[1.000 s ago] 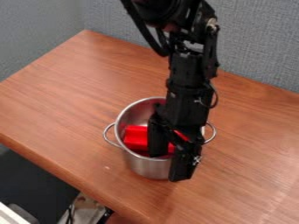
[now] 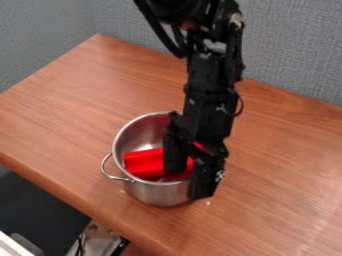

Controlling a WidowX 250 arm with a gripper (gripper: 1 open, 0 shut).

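A steel pot (image 2: pixel 136 133) with side handles stands on the wooden table near its front-left edge. A red block-shaped object (image 2: pixel 142 163) lies inside it. My black gripper (image 2: pixel 190 170) reaches down into the right side of the pot, over the red object, and hides part of both. Whether its fingers hold the red object, and how far apart they are, I cannot make out.
The wooden table (image 2: pixel 74 100) is clear on the left, at the back and on the right. Its front-left edge drops to a dark area just below the pot. Grey panels stand behind.
The pot and the red object have shifted left toward the table's edge, along with my gripper, which has moved slightly left.
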